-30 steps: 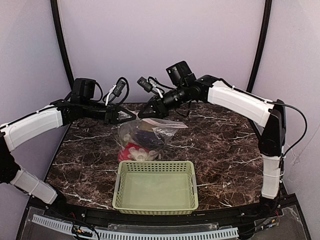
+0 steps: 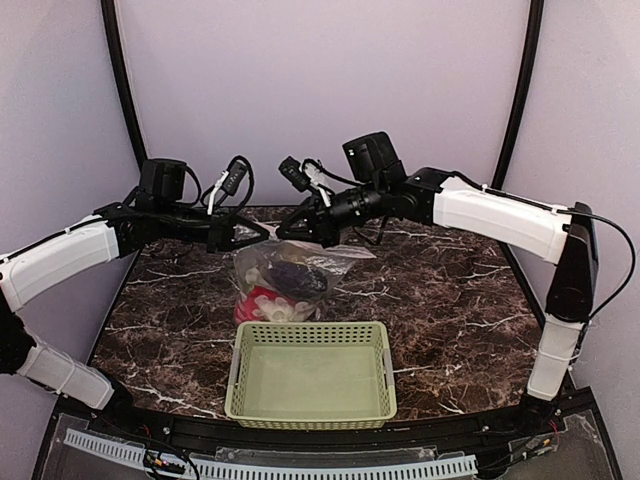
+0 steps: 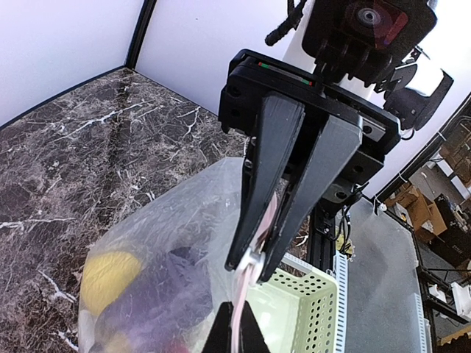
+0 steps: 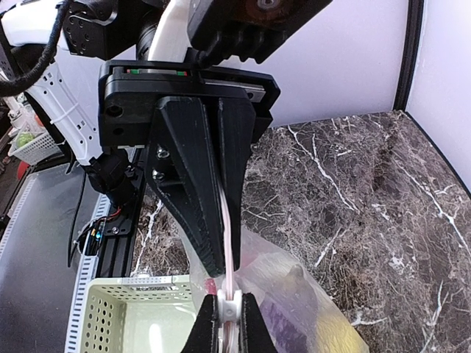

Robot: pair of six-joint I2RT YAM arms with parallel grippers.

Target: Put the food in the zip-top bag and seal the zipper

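Note:
The clear zip top bag [image 2: 290, 280] hangs beneath both grippers behind the basket, with red, white and purple contents showing from above and yellow in the wrist views. Its pink-edged zipper top runs between the two grippers, with a white slider [image 3: 252, 265] at the fingertips. My left gripper [image 2: 262, 234] is shut at the bag's top edge, the thin strip running into its fingers. Just right of it, my right gripper [image 2: 285, 233] is shut on the zipper at the slider [image 4: 229, 305]. The two grippers are very close together.
An empty pale green basket [image 2: 310, 375] stands at the front centre of the dark marble table [image 2: 450, 330]. The table is clear at both sides of the bag and basket.
My right arm has lowered slightly and shifted a little to the right, its gripper still on the bag's top. The left arm has moved very little.

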